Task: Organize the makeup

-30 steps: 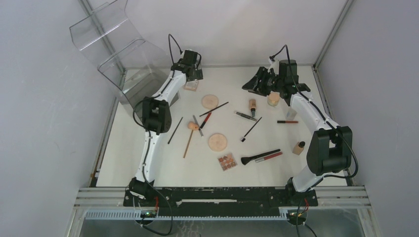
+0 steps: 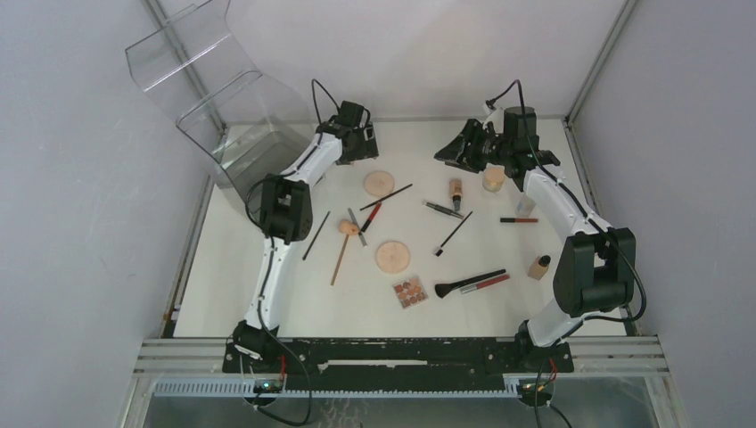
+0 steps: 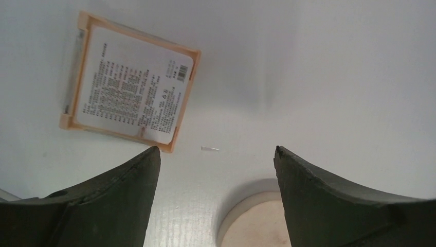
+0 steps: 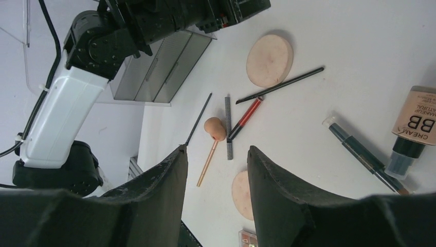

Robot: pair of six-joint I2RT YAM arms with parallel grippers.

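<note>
My left gripper hangs over the back of the table, open, with a white-labelled compact (image 3: 131, 82) below and left of it and a round puff (image 3: 257, 226) partly in view. My right gripper is raised at the back right, part open and empty, over brushes, pencils, a BB cream tube (image 4: 415, 117) and a brown-tipped pen (image 4: 362, 154). A second round puff (image 2: 392, 257), a blush palette (image 2: 408, 292), a big brush (image 2: 455, 285), lip pencils and a foundation bottle (image 2: 538, 267) lie in the middle and front right.
A clear acrylic organizer (image 2: 245, 152) stands at the back left beside my left arm. The front left of the white table is largely clear. Walls and metal rails border the workspace.
My left gripper has moved a little to the right along the back of the table. The right arm is almost still; the makeup looks unmoved.
</note>
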